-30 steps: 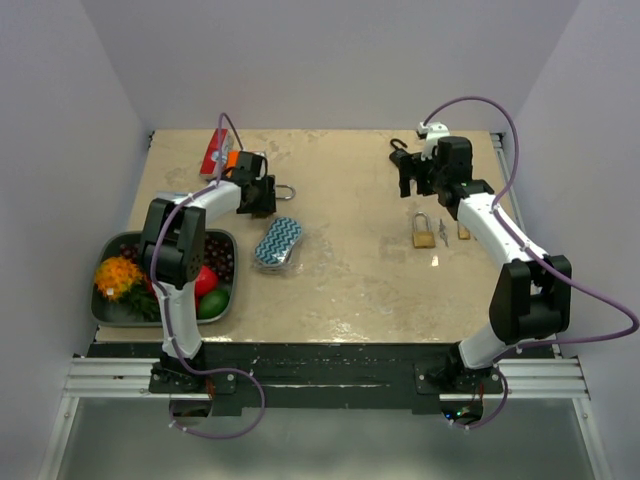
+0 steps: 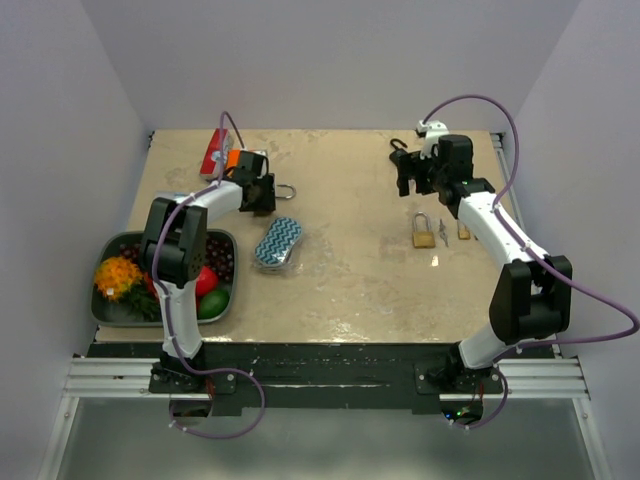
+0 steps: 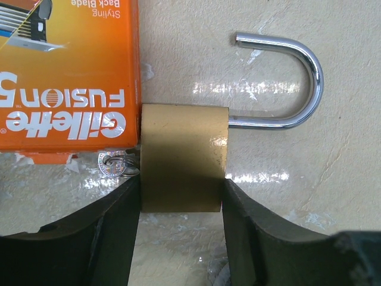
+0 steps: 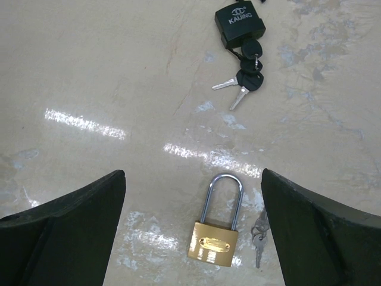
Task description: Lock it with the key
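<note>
A brass padlock with open U shackle lies against an orange Gillette box, keys beside it. My left gripper has its fingertips at either side of the brass body; whether they grip it is hard to tell. My right gripper is open above the table with nothing between its fingers. Below it lie another brass padlock with small keys, and a black KAIJING padlock with black-headed keys.
A dark bin of produce stands at the front left, a blue chevron-patterned case right of it. A red item is at the back left. The middle of the table is clear.
</note>
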